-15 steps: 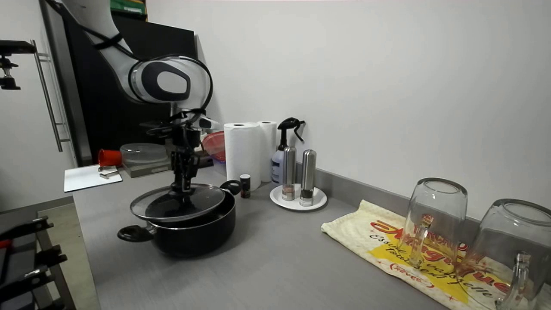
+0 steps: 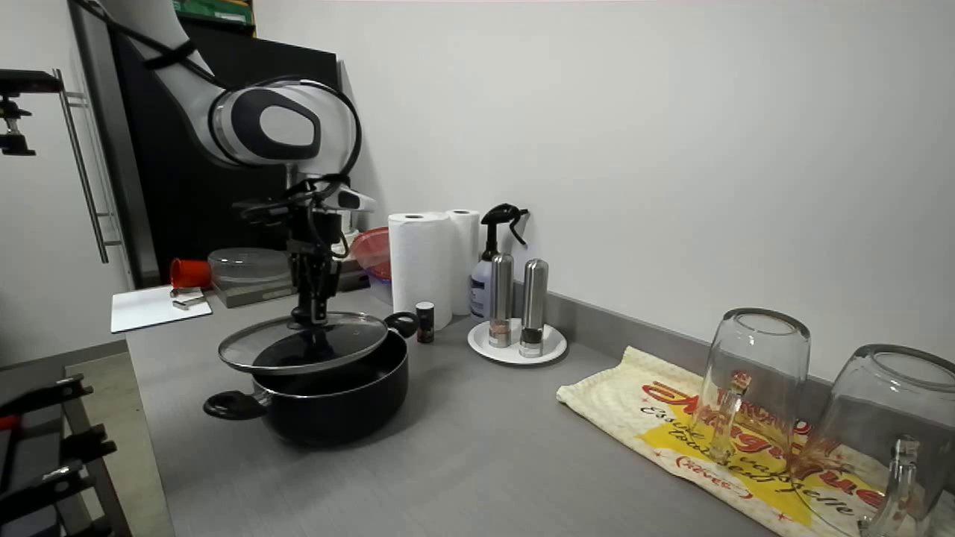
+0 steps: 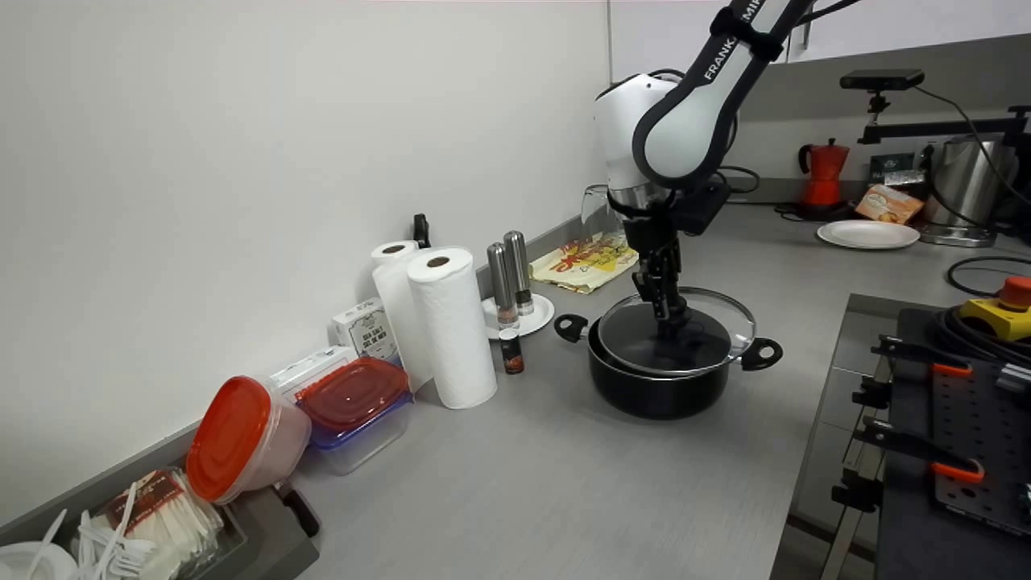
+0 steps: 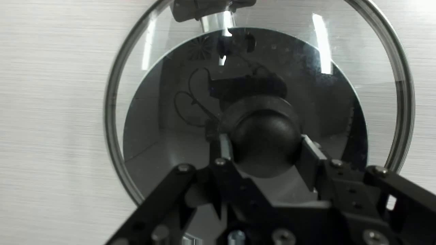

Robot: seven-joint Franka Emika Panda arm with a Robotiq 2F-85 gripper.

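Observation:
My gripper is shut on the round black knob point(image 4: 266, 132) of a glass lid, with one finger on either side of it. The glass lid point(image 2: 251, 347) has a metal rim and is slightly tilted. It hangs above the black pot point(image 2: 345, 416), shifted off-centre toward the left in exterior view 1, so part of the pot's dark inside shows. In exterior view 2 the lid point(image 3: 731, 314) covers most of the pot point(image 3: 657, 395) from that side. Through the glass in the wrist view, one pot handle point(image 4: 212, 8) appears at the top.
Close behind the pot stand a small spice jar point(image 2: 425, 322) and paper towel rolls point(image 2: 418, 268). A white plate point(image 2: 506, 358) carries two metal mills. Upturned glass mugs point(image 2: 752, 385) rest on a yellow cloth point(image 2: 627, 394). Bare counter point(image 2: 501, 447) lies right of the pot in exterior view 1.
In exterior view 1 the gripper and lid have risen a little and shifted slightly left, widening the gap to the pot. The pot has stayed in place.

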